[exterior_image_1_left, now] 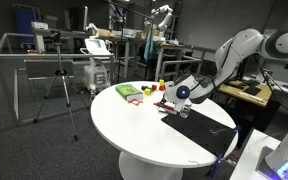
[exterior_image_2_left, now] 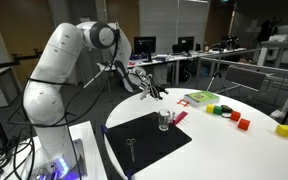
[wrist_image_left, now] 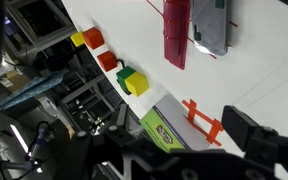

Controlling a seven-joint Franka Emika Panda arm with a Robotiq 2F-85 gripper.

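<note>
My gripper point(exterior_image_1_left: 168, 102) hangs over the far side of the round white table, its fingers open. In the wrist view its dark fingers point(wrist_image_left: 118, 145) reach in from the bottom, with no object held between them. A red oblong item point(wrist_image_left: 176, 38) lies on the table beside a grey-and-green item point(wrist_image_left: 211, 24). A green box point(wrist_image_left: 170, 128) is partly hidden by the gripper, and a flat red frame-like piece point(wrist_image_left: 202, 120) lies next to it. A yellow block point(wrist_image_left: 136, 83) sits near several red and green blocks.
A black mat point(exterior_image_2_left: 149, 143) covers part of the table, with a clear glass cup point(exterior_image_2_left: 165, 120) on it and scissors point(exterior_image_2_left: 132, 148) near one edge. A separate yellow block point(exterior_image_2_left: 284, 131) stands at the far right. Much of the white table point(exterior_image_1_left: 129, 125) is bare.
</note>
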